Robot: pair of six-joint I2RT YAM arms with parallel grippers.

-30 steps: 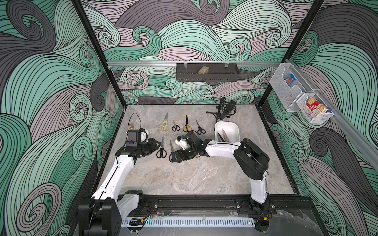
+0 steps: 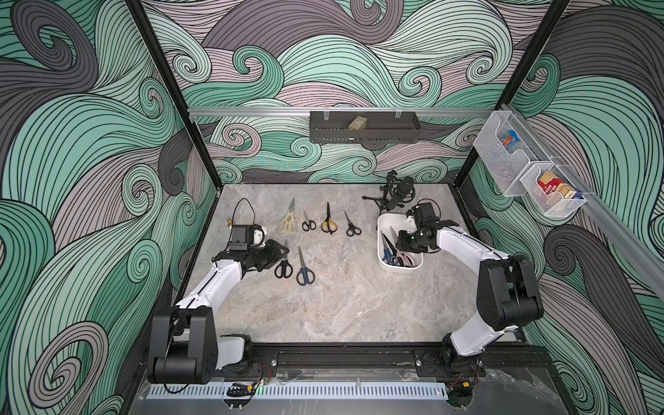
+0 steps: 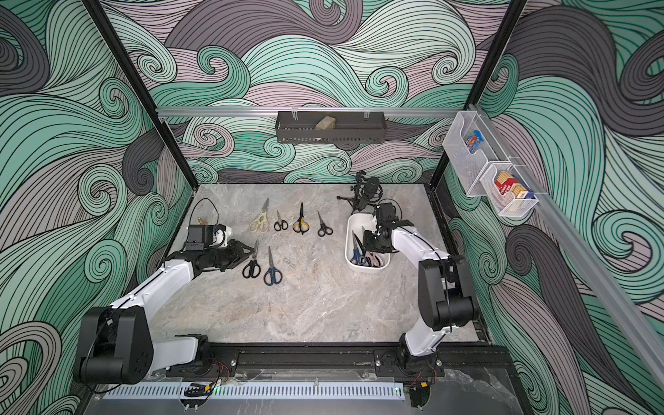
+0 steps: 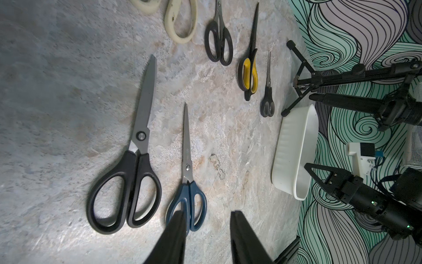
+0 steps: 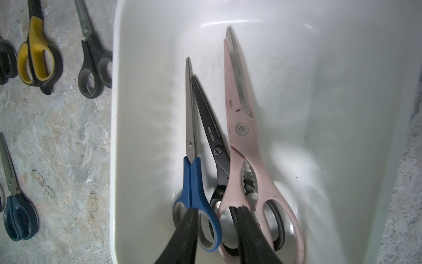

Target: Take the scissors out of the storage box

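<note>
Inside the white storage box (image 5: 131, 132) lie blue-handled scissors (image 5: 197, 184), black scissors (image 5: 212, 136) and pink scissors (image 5: 244, 145), the pink ones partly over black handle loops. My right gripper hovers above their handles, part open, with no scissors visibly gripped. Over on the left side of the table, my left gripper is part open and empty. In its wrist view, large black scissors (image 4: 140, 136) and dark blue scissors (image 4: 188, 176) lie flat on the table ahead of the fingertips.
A back row on the table holds cream scissors (image 2: 287, 220), small black scissors (image 2: 308, 222), yellow-black scissors (image 2: 328, 220) and dark grey scissors (image 2: 352, 227). Behind the box stands a black tripod (image 2: 393, 192). Table space is clear at the front centre.
My right arm has swung from the dark blue scissors on the table rightward to over the box; those scissors stay lying there. The left arm has shifted only slightly.
</note>
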